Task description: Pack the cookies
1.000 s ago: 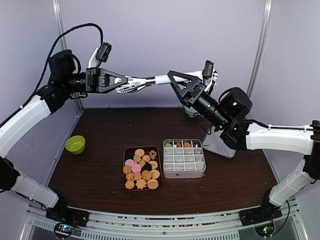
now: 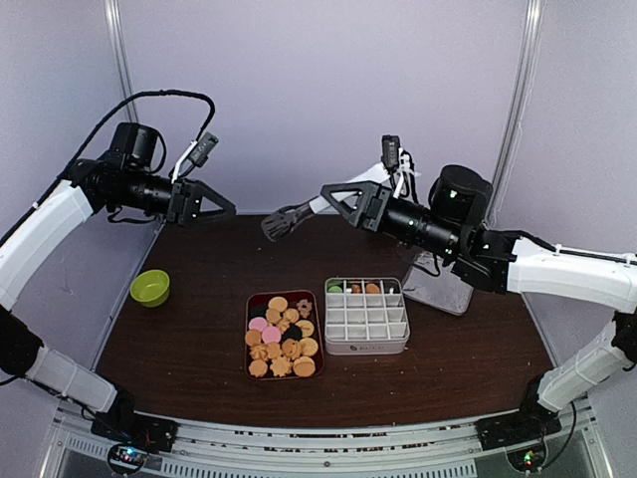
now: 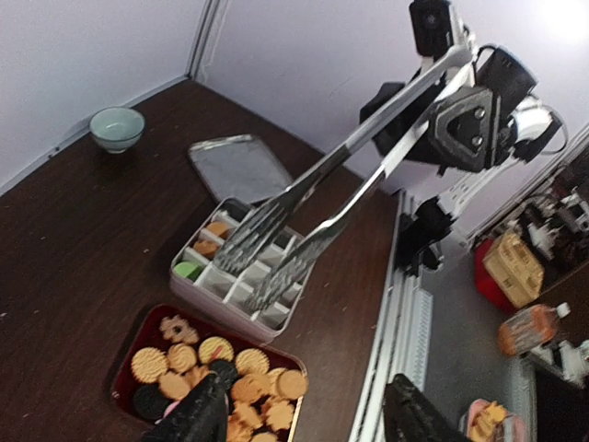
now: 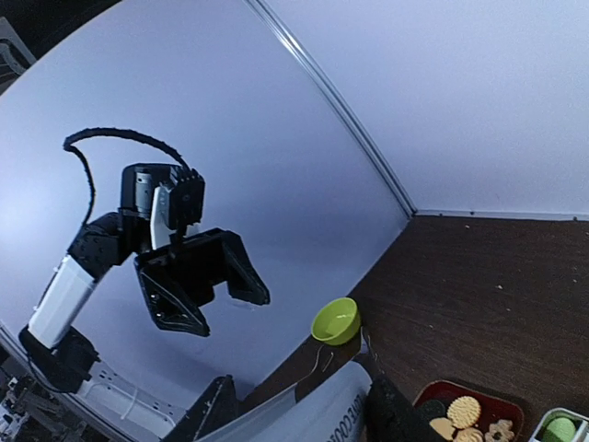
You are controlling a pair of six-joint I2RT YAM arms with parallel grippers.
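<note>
A dark red tray (image 2: 255,340) of mixed cookies sits left of a white compartment box (image 2: 364,345), whose back compartments hold a few green and orange cookies. My right gripper (image 2: 338,199) is raised above them, holding metal tongs (image 2: 284,219) with white handles between its fingers, their heads angled down to the left. In the right wrist view the handle (image 4: 313,414) fills the bottom. My left gripper (image 2: 214,204) hangs to the left of the tongs, open with nothing between its fingers.
A yellow-green bowl (image 2: 149,288) stands at the left. A metal tray (image 2: 443,295) lies behind the box at the right, and a pale bowl (image 3: 117,133) stands at the back. The back left of the table is clear.
My left gripper has moved away from the tongs' heads, down and left. My right gripper has come slightly down and left, and the tongs have tilted head-down.
</note>
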